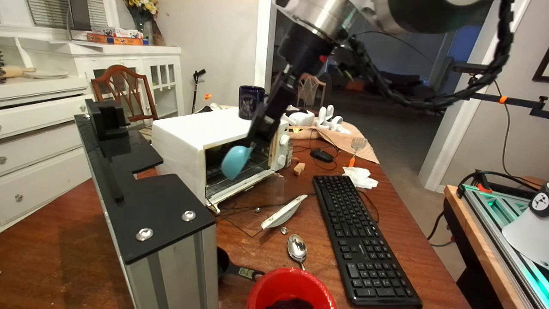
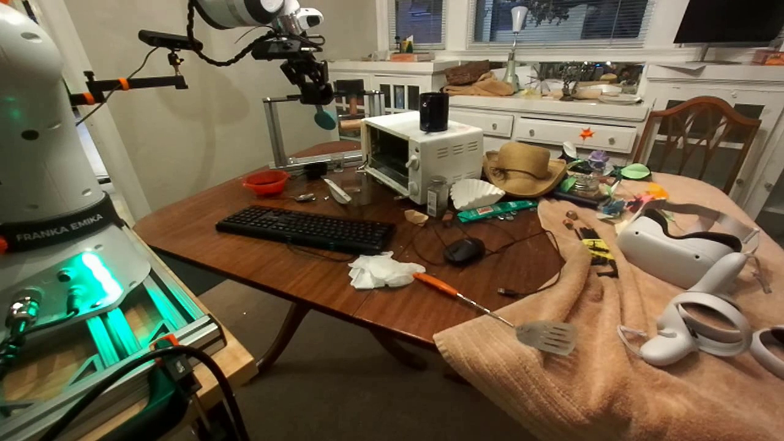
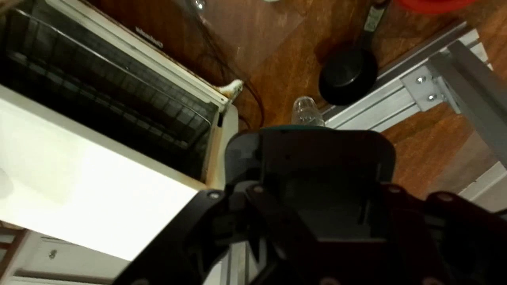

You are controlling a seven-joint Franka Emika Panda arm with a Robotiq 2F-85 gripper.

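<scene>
A rounded teal-blue object [image 1: 236, 162], like a scoop or spoon head, hangs from my gripper [image 1: 257, 138], which is shut on it. In exterior view 2 the teal object [image 2: 325, 118] shows below the dark fingers, above table height and to the left of the white toaster oven [image 2: 461, 154]. From the wrist, only a thin teal edge shows past the black fingers [image 3: 328, 175]; the rest is hidden. The oven [image 1: 206, 126] has its front open onto a wire rack. In exterior view 1 the teal object overlaps the opening.
A dark blue mug [image 1: 250, 103] stands on the oven. A red bowl [image 1: 265, 288] with dark contents, a black measuring scoop [image 3: 349, 73], a metal spoon [image 1: 297, 248] and a black keyboard [image 1: 360, 231] are on the table. A black-topped metal frame [image 1: 170, 221] stands left of the oven.
</scene>
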